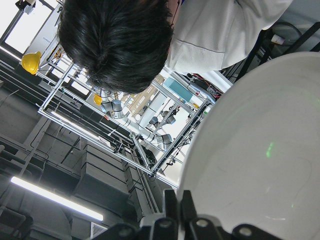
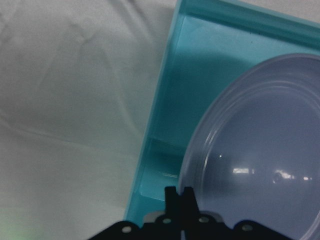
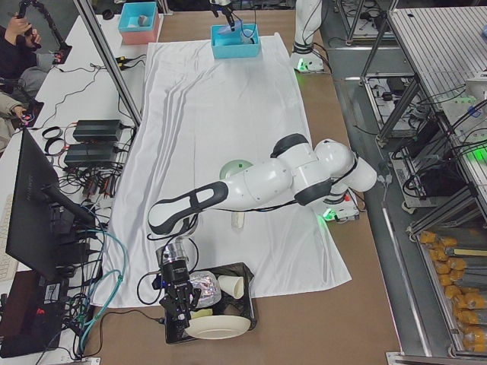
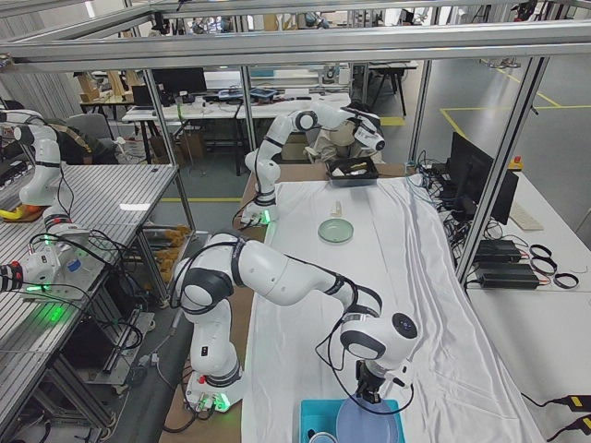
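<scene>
My left gripper (image 3: 183, 310) is at the black bin (image 3: 247, 304), shut on the rim of a white plate (image 3: 218, 327), which fills the right of the left wrist view (image 1: 250, 145). The bin also holds a white cup (image 3: 232, 284) and a silver package (image 3: 205, 285). At the other table end, my right gripper is shut on the rim of a translucent blue plate (image 2: 255, 150) over or in the turquoise box (image 2: 155, 120), where a small cup (image 4: 323, 437) also shows.
A green plate (image 4: 335, 231) and a pale narrow object (image 4: 337, 207) lie on the white cloth (image 3: 221, 91). Much of the cloth's middle is clear. A monitor (image 3: 38, 213) and cables line one side.
</scene>
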